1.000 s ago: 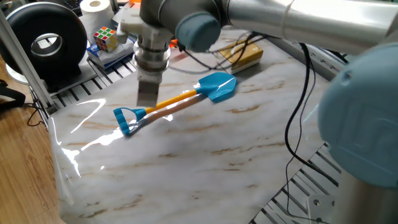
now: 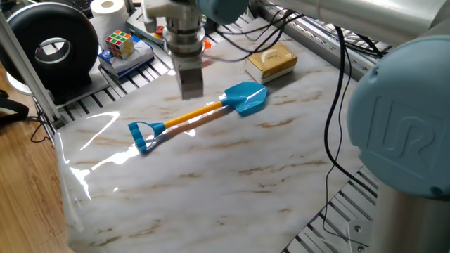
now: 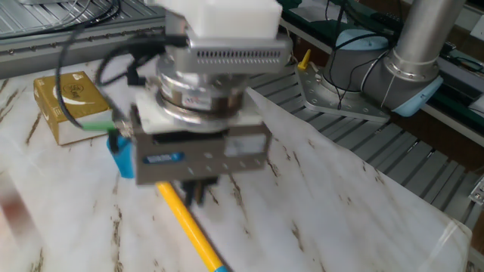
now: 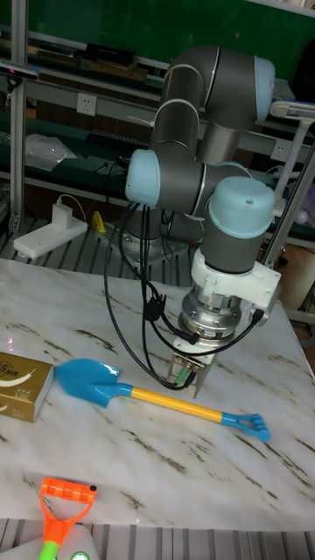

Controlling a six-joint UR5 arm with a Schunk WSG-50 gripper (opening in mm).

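A toy shovel (image 2: 193, 115) lies on the marbled tabletop, with a blue blade (image 2: 246, 97), yellow shaft and blue D-shaped handle (image 2: 143, 135). My gripper (image 2: 192, 97) points down, appearing just beyond the shaft in exterior view 1. In exterior view 2 the gripper (image 3: 198, 200) hangs in front of the blade end and hides part of the shovel; its dark fingertips look close together, but blur leaves it unclear whether the gripper is open or shut. Exterior view 3 has the gripper (image 4: 185, 381) behind the shaft (image 4: 177, 404), apart from the handle. Nothing shows held.
A gold box (image 2: 271, 63) stands near the blade. Beyond the table edge are a Rubik's cube (image 2: 120, 44), a paper roll (image 2: 110, 15) and a black round object (image 2: 49, 49). An orange-handled toy (image 4: 66, 504) lies near the front edge. Much of the marbled surface is clear.
In exterior view 1 my gripper has moved right and up the picture, from over the shaft's handle end toward the blade. The shovel and gold box have stayed put.
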